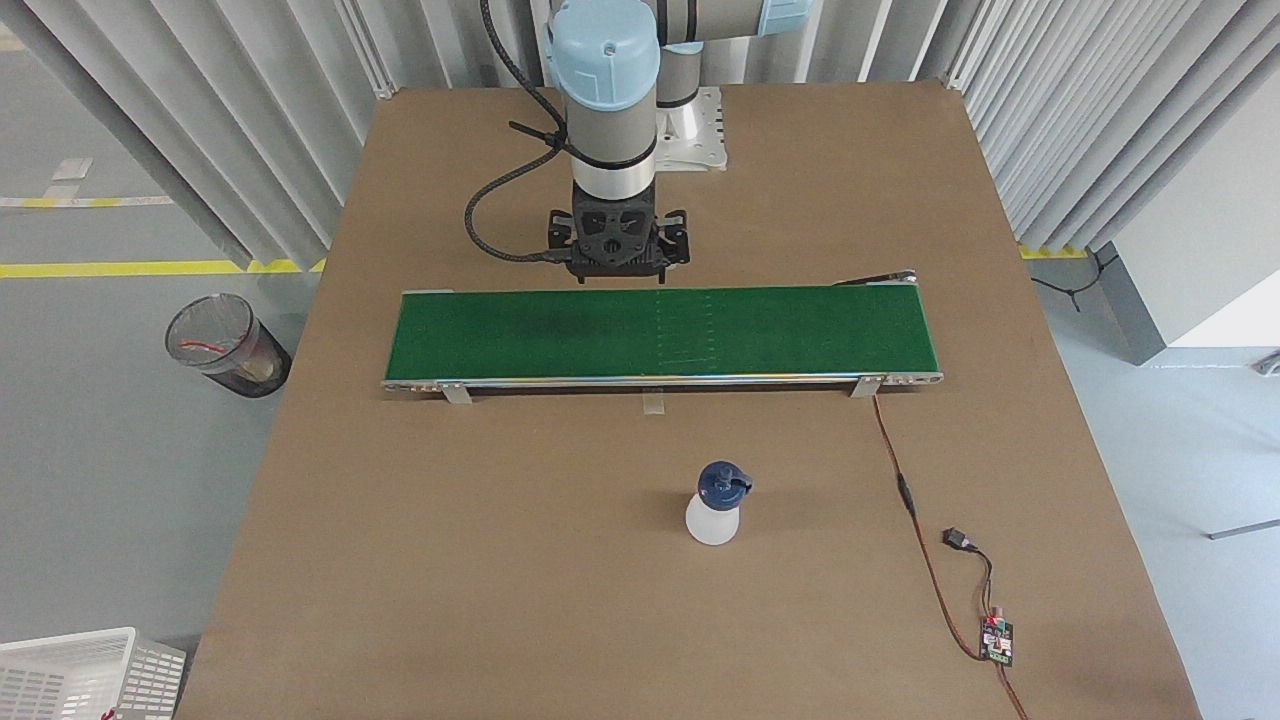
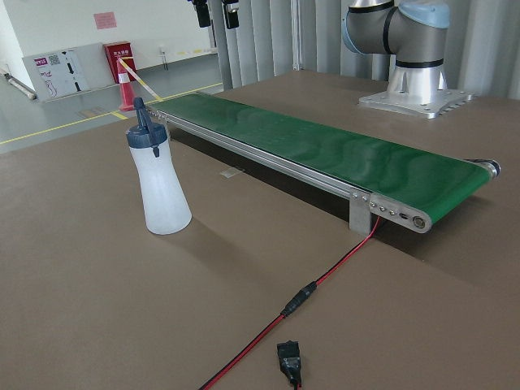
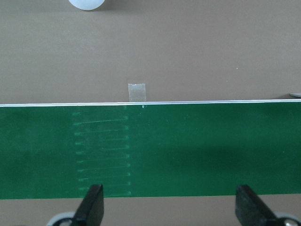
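Note:
A white squeeze bottle with a dark blue cap [image 1: 713, 504] [image 2: 162, 187] [image 3: 87, 2] stands upright on the brown table, in front of a green conveyor belt [image 1: 528, 330] [image 2: 309, 142] [image 3: 202, 141]. My gripper [image 1: 619, 266] hangs above the table just behind the belt, pointing down, its two black fingers wide open with nothing between them. In the left view only its fingertips show at the top edge.
Red and black wires with a connector [image 2: 289, 357] and a small circuit board [image 1: 997, 638] lie at the front right of the table. A white basket [image 1: 72, 672] and a dark bin [image 1: 228, 342] stand on the floor to the left. The table's left part is clear.

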